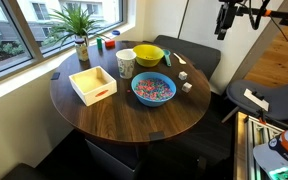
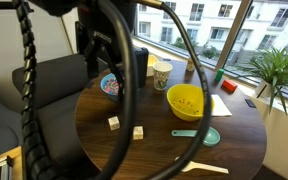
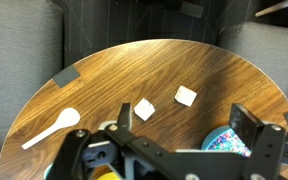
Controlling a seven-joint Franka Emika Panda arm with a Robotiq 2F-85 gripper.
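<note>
High above the round wooden table [image 1: 114, 118], my gripper stands open, its two dark fingers wide apart with nothing between them. In exterior view 1 the gripper [image 1: 222, 28] hangs at the upper right, clear of everything on the table. Two small white cubes, one [image 3: 144, 109] nearer the gripper's left finger and the other [image 3: 186, 95] nearer its right, lie apart on the tabletop beneath it. A blue bowl [image 1: 154, 100] holds many small coloured pieces; the right finger partly covers it in the wrist view. Behind it sits a yellow bowl [image 2: 187, 103].
A cream open box [image 1: 92, 88], a patterned white cup [image 1: 126, 66] and a potted plant [image 1: 78, 22] stand toward the window side. A pale spoon [image 3: 52, 127] and a teal utensil [image 2: 192, 133] lie near the cubes. The table's front is bare.
</note>
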